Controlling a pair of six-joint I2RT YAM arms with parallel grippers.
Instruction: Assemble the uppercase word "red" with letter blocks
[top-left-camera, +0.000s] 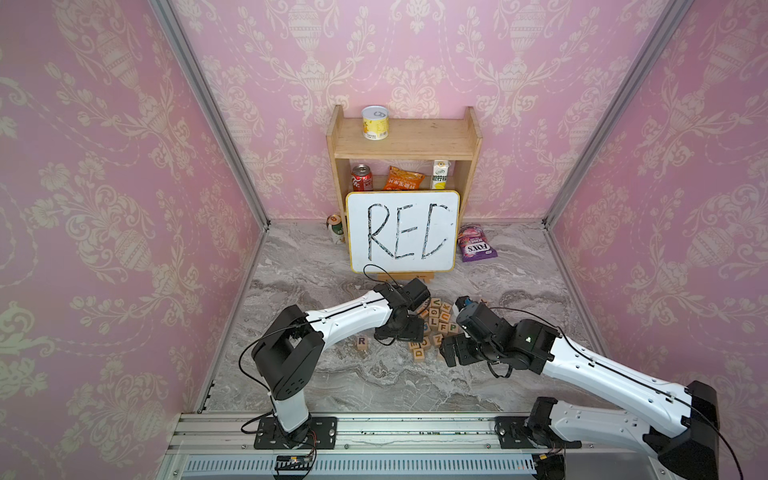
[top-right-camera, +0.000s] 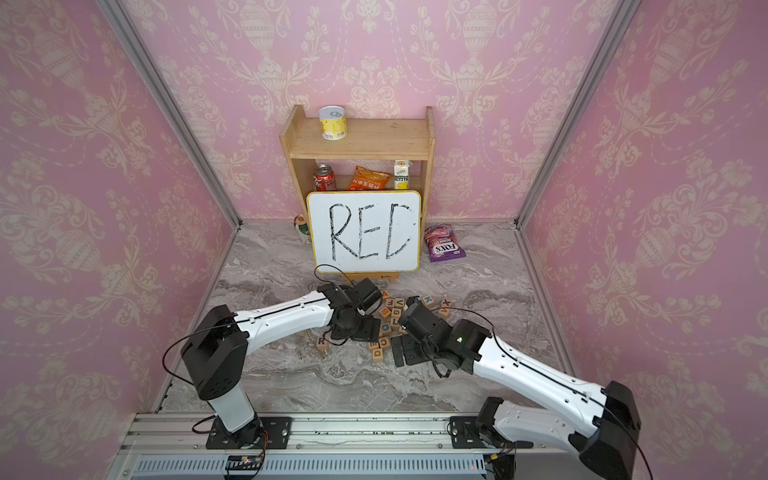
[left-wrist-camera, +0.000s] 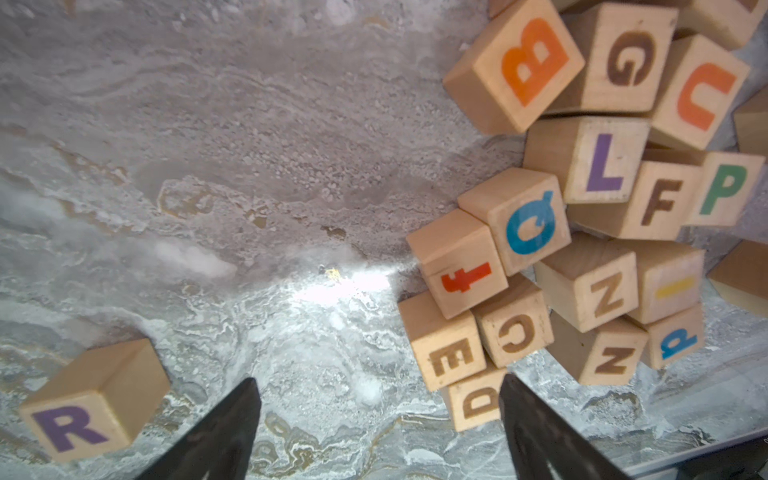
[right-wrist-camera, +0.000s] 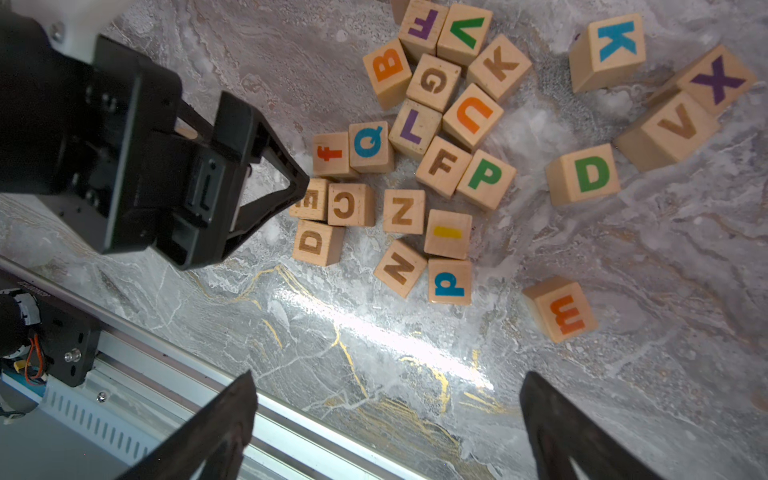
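Observation:
A block with a purple R (left-wrist-camera: 76, 424) lies apart from the others at lower left in the left wrist view. At the lower edge of the cluster, a brown E block (left-wrist-camera: 449, 353) touches a brown D block (left-wrist-camera: 477, 400). My left gripper (top-left-camera: 419, 328) hangs over the cluster's left side, open, with nothing between its fingers; the D block shows beside its right finger in the wrist view. Right of the cluster's front, my right gripper (top-left-camera: 449, 350) is open and empty. A green D block (right-wrist-camera: 592, 173) lies farther right. The whiteboard (top-left-camera: 402, 232) reads RED.
Packed close together are several blocks, including C (right-wrist-camera: 350, 205), Q (right-wrist-camera: 370, 146) and N (right-wrist-camera: 403, 211). The two grippers are close to each other. Bare marble (top-left-camera: 344, 380) lies at the front left. A shelf (top-left-camera: 404, 142) stands behind the whiteboard.

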